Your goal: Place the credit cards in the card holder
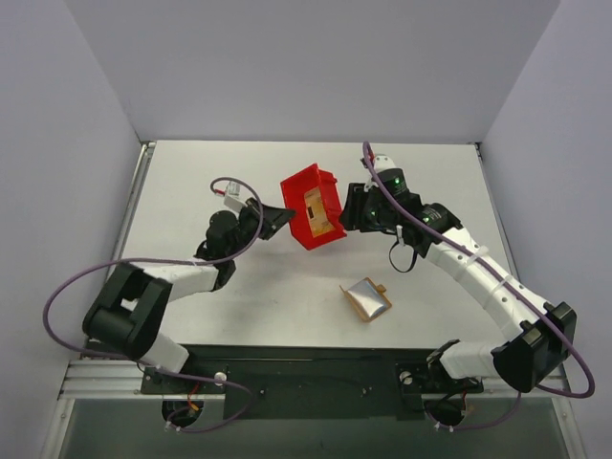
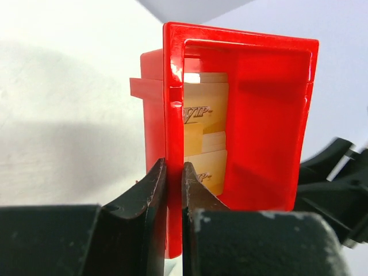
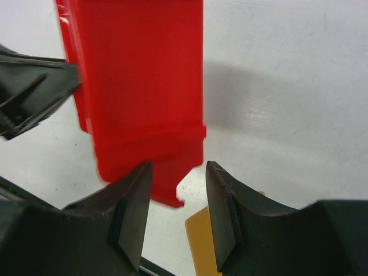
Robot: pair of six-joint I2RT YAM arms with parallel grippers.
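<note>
My left gripper is shut on the near wall of a raised red tray [image 2: 270, 115], tilted up, with gold VIP cards [image 2: 204, 106] inside. The tray [image 1: 304, 225] hangs between both arms in the top view. My right gripper stands open beside the tray's red underside [image 3: 138, 69], with nothing seen held between its fingers. A gold and silver holder-like object [image 1: 368, 299] lies on the table below right, its gold edge also showing in the right wrist view.
The white table [image 1: 220, 167] is clear at the back and front left. Grey walls enclose the sides and back.
</note>
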